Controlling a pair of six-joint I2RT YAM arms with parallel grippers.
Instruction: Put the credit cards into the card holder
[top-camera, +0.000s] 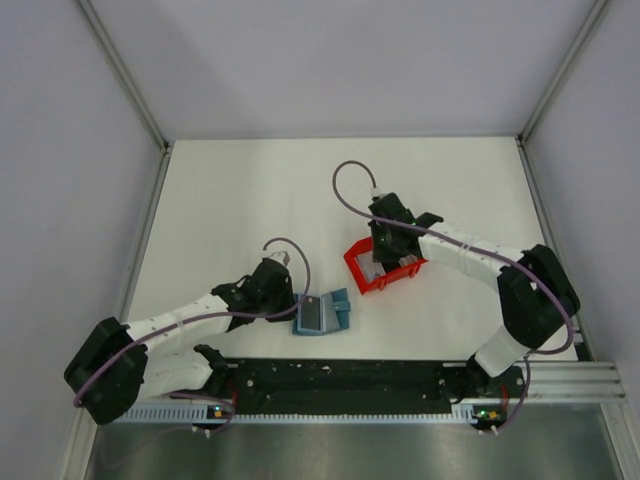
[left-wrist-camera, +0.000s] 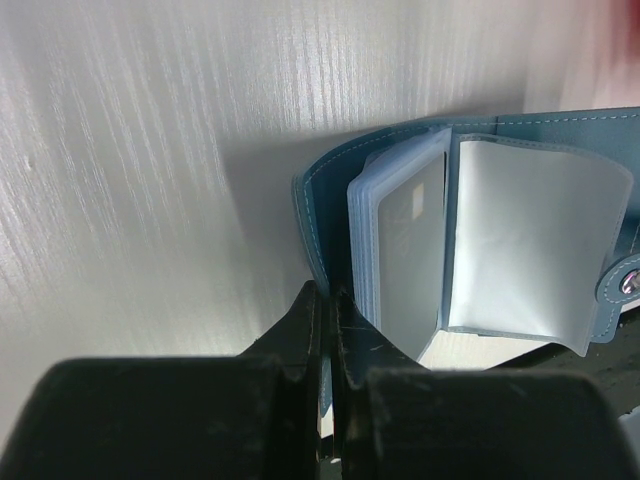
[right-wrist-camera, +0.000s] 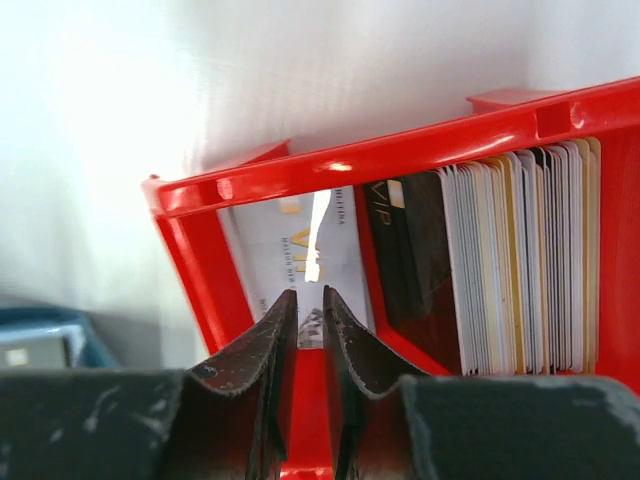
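The blue card holder (left-wrist-camera: 560, 128) lies spread out on the table, with clear sleeves (left-wrist-camera: 405, 240) showing inside. My left gripper is shut on the holder's thin left edge. Over the red tray (right-wrist-camera: 380, 160) is my right gripper; a narrow gap shows between its fingers, and whether they grip anything is unclear. A white card (right-wrist-camera: 270, 245) lies in the tray's left compartment, below the fingertips. Black cards (right-wrist-camera: 405, 240) marked VIP and a row of cards on edge (right-wrist-camera: 525, 260) fill the right compartment.
In the top view, the holder (top-camera: 322, 312) lies in front and to the left of the red tray (top-camera: 357, 262), with a small gap of bare table between them. The back half of the white table (top-camera: 250, 190) is clear.
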